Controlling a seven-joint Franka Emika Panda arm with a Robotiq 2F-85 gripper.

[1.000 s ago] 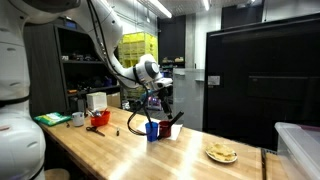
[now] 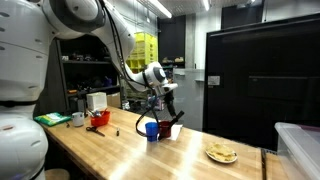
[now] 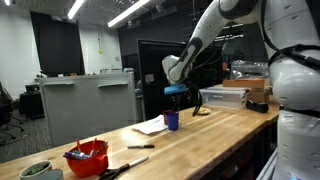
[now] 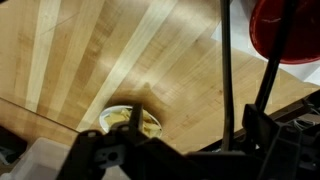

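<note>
My gripper stands open in the wrist view, with bare wooden table between its fingers and a black cable crossing in front. In exterior view 1 the gripper point(image 2: 166, 88) hangs above a blue cup point(image 2: 152, 131) and a dark red cup point(image 2: 166, 128) that stand side by side on the table. The red cup point(image 4: 284, 28) shows as a round red rim at the wrist view's upper right. A plate of yellow food point(image 2: 221, 152) lies apart to the right; in the wrist view the plate point(image 4: 118, 110) is partly hidden by a finger. Exterior view 2 shows the blue cup point(image 3: 173, 121) upright.
A red basket point(image 3: 86, 160) with things in it and a bowl point(image 3: 36, 170) stand at the table's far end from the arm. Black-handled tools point(image 3: 132, 166) lie beside the basket. A white sheet point(image 3: 150, 127) lies near the cups. The front middle of the table is clear.
My gripper has shifted slightly to the right in exterior view 1, still above the cups. The cups and the plate have stayed in place.
</note>
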